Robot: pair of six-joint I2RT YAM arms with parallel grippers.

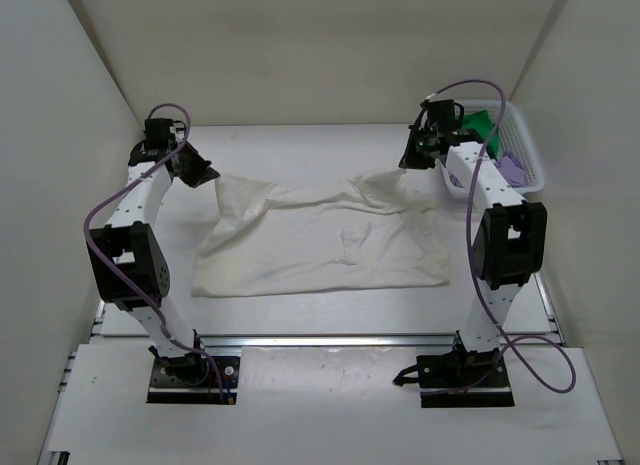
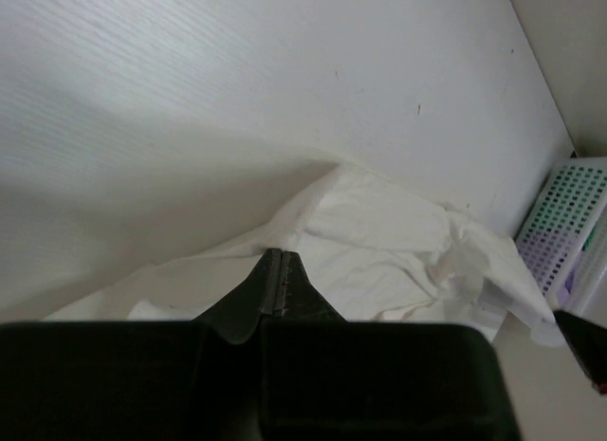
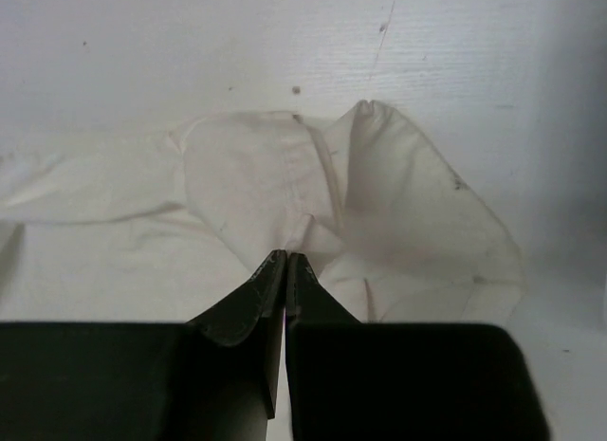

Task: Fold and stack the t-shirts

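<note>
A white t-shirt (image 1: 310, 245) lies spread over the middle of the table, its upper edge rumpled and partly raised at both ends. At the shirt's upper left corner, my left gripper (image 1: 213, 174) is shut on the cloth; in the left wrist view a fold of the shirt (image 2: 327, 209) runs up to its closed fingertips. The right gripper (image 1: 406, 167) is at the upper right corner, likewise shut on the fabric. In the right wrist view its tips meet at a small pinched crease of the shirt (image 3: 308, 234), with a loose flap standing beside it.
A white basket (image 1: 532, 165) with green cloth (image 1: 478, 125) and purple cloth (image 1: 511, 169) stands at the back right, right behind my right arm. The table (image 1: 300, 150) is bare behind the shirt and along its front.
</note>
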